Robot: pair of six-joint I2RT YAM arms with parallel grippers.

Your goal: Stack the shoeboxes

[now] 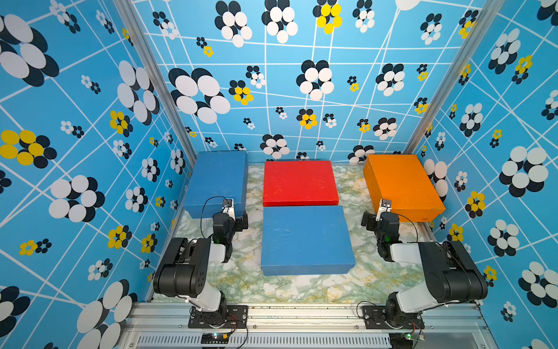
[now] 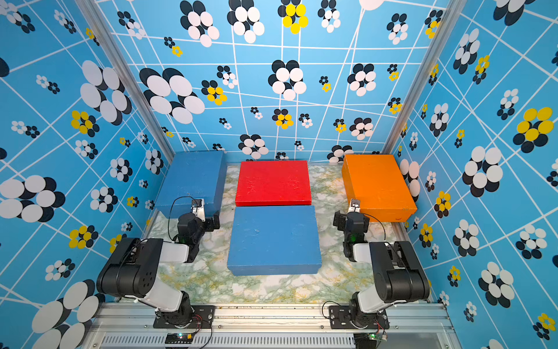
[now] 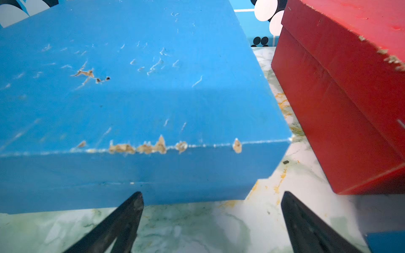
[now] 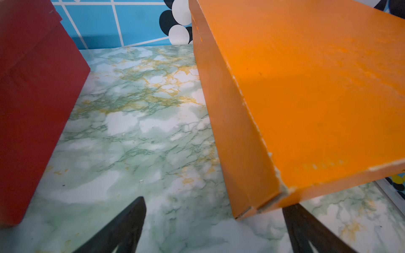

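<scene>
Four separate shoeboxes lie flat on the marbled table, none on top of another. One blue shoebox [image 1: 218, 180] is at the back left, a red shoebox [image 1: 300, 182] at the back centre, and an orange shoebox [image 1: 402, 181] at the back right, turned slightly. The other blue shoebox [image 1: 307, 237] lies centrally in front of the red one, close against it. My left gripper, open and empty, is at the front edge of the back-left blue box. Near the orange box's front left corner, my right gripper also stands open with nothing held.
Bare marbled table [image 4: 139, 126] separates the red and orange boxes. A narrower gap runs between the back-left blue box and the red one. Patterned walls [image 1: 325, 87] close in the back and both sides; a metal rail [image 1: 302, 311] borders the front.
</scene>
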